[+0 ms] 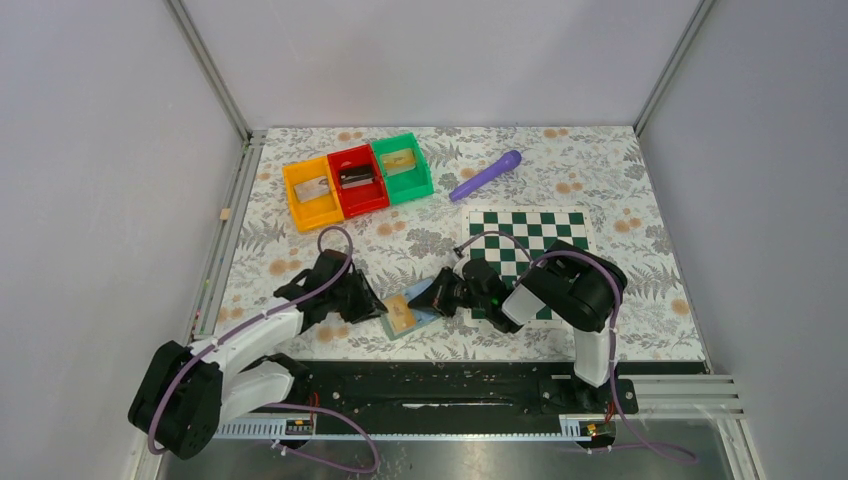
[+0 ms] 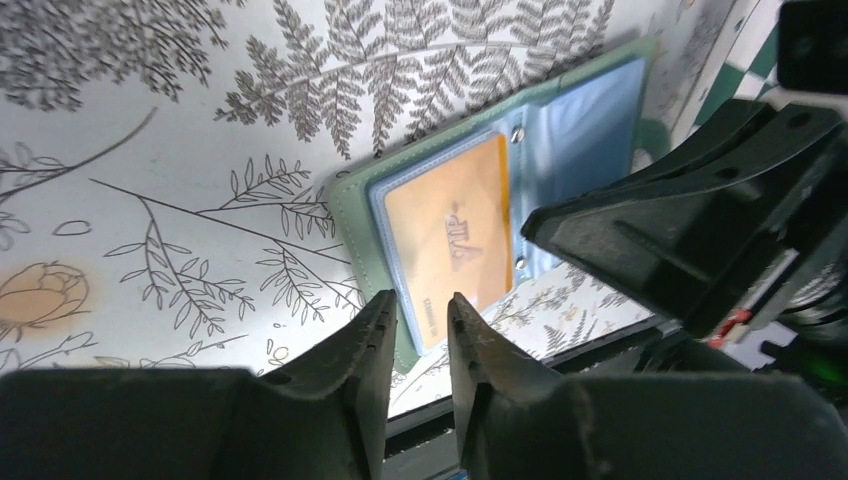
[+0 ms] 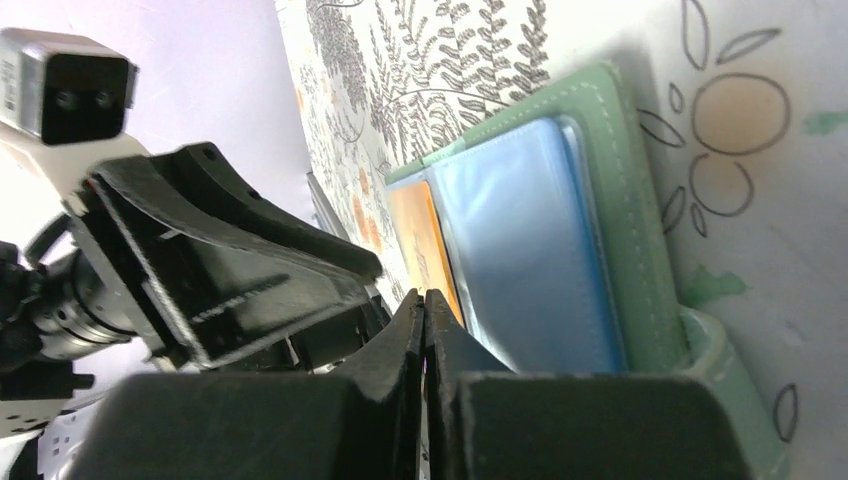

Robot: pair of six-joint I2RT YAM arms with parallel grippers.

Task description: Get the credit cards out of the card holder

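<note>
The open card holder [image 1: 389, 329], green-edged with bluish pockets, lies flat near the table's front. A beige card [image 2: 452, 235] with an orange edge sits in one pocket. The other pocket [image 3: 530, 240] looks bluish; I make out no separate card in it. My left gripper is slightly open at the card's outer side, with nothing seen between its fingers. From the other side, my right gripper reaches over the holder near the card's orange edge. Its fingertips are together, with nothing visible between them.
Yellow [image 1: 318, 214], red [image 1: 366, 201] and green [image 1: 410, 184] bins stand at the back left, each with something inside. A purple microphone-shaped object [image 1: 485, 177] lies at the back. A green-and-white checkered board [image 1: 540, 228] lies under the right arm. The table's front edge is close to the holder.
</note>
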